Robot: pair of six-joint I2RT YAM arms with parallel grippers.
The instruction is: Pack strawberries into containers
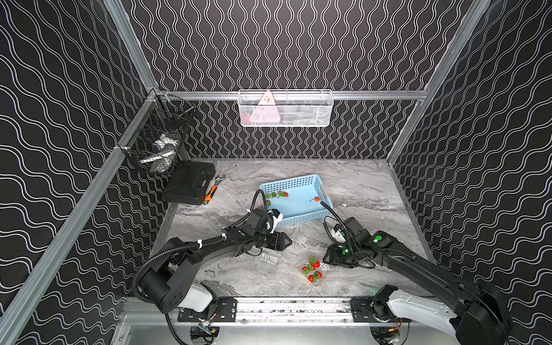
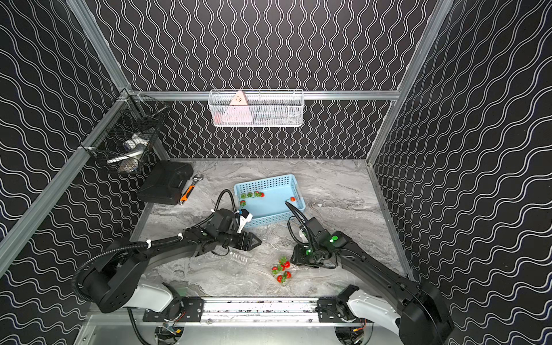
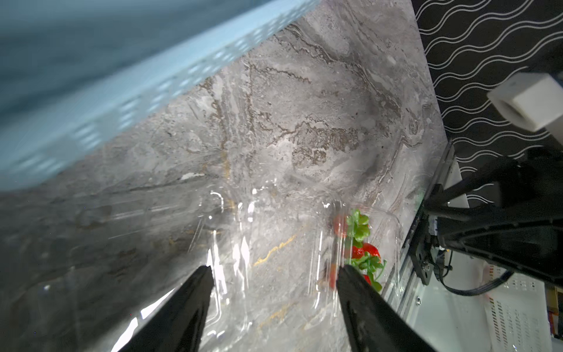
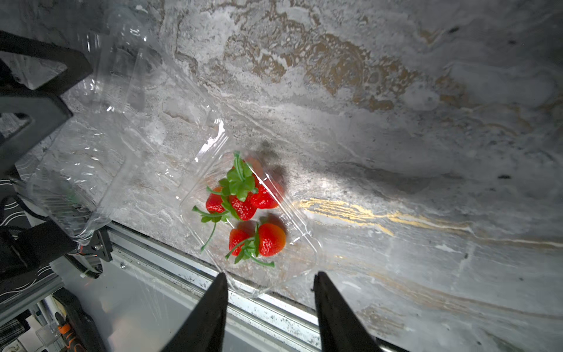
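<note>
A clear plastic container (image 4: 305,258) holding several red strawberries (image 4: 271,239) lies on the marble table, between and in front of the grippers; further clear plastic (image 3: 246,252) lies beneath my left gripper. My left gripper hangs above that plastic beside the blue basket (image 3: 146,99), fingers apart, nothing visible between them. My right gripper is over the near edge of the strawberry container in its wrist view, fingers apart and empty. The basket (image 1: 293,218) also holds several strawberries (image 1: 274,194), mostly at its back left.
A black case (image 1: 187,181) and an orange-handled wrench (image 1: 212,189) lie at the back left. A white wire basket (image 2: 281,109) hangs on the back wall. The table's back right is clear; a metal rail (image 1: 276,304) runs along the front.
</note>
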